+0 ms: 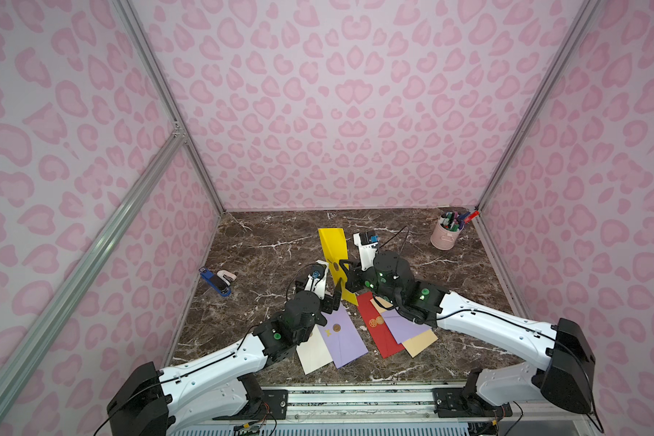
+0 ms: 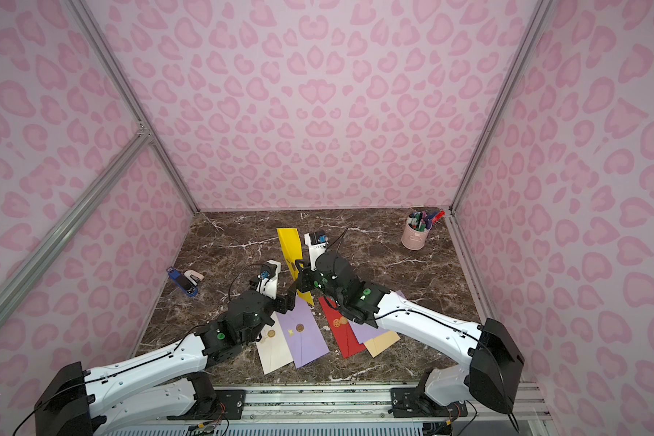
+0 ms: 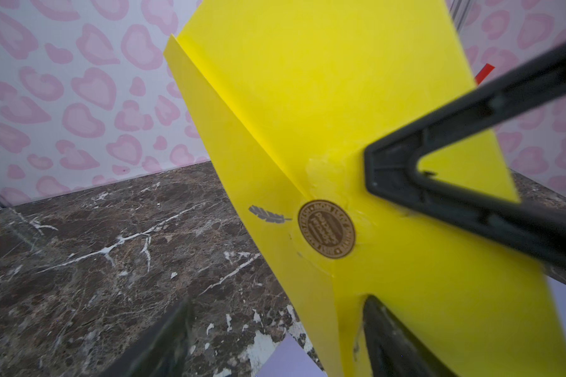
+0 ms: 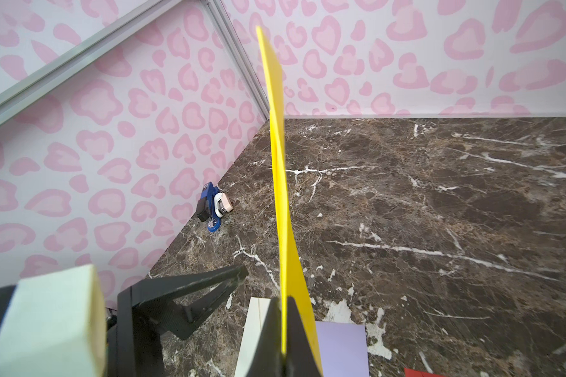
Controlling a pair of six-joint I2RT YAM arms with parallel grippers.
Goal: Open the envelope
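Note:
A yellow envelope (image 1: pixel 334 250) stands upright above the table. My right gripper is shut on it, its edge pinched between the dark fingers in the right wrist view. In the left wrist view, a round brown seal (image 3: pixel 325 228) and a printed feather sit by a crease, with a narrow yellow strip angled out on the left. My left gripper is open and blurred; one finger lies left of the strip, the other overlaps the yellow paper below the seal. Whether either finger touches the paper, I cannot tell.
On the table lie a lilac envelope (image 1: pixel 345 345), a white one (image 1: pixel 314 354), a red one (image 1: pixel 382 330) and others under the right arm. A pen cup (image 1: pixel 444 236) stands at back right, a blue stapler (image 1: pixel 216 282) at far left. The back table is bare but for the pen cup at right.

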